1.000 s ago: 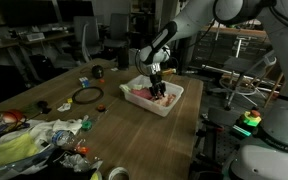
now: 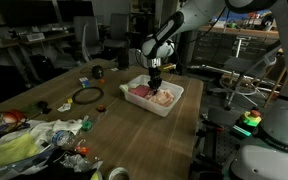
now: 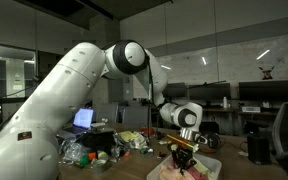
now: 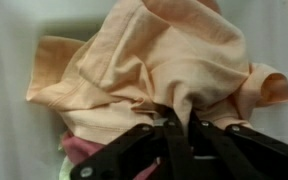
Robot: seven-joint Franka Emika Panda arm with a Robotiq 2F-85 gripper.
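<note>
A peach cloth (image 4: 184, 50) fills most of the wrist view, bunched up between the fingers of my gripper, which is shut on it. Its loose folds spread out over the white bin (image 2: 136, 98). A dark pink cloth (image 4: 79, 148) shows partly from under the peach one at the lower left. In exterior view 1, my gripper (image 2: 155, 84) is above the bin's inside, and the peach cloth (image 2: 164, 97) shows there. Exterior view 2 has the gripper (image 3: 183, 147) over the same bin, its fingertips hard to make out.
Clothes and small items (image 2: 24, 150) cover the left of the wooden table. A black cable ring (image 2: 86, 95) lies between that clutter and the bin. Bare table (image 2: 149, 140) extends in front of the bin. A dark cylinder (image 3: 258, 149) stands beside the bin.
My gripper has risen a little and shifted slightly to the left in exterior view 1. The bin has stayed in place.
</note>
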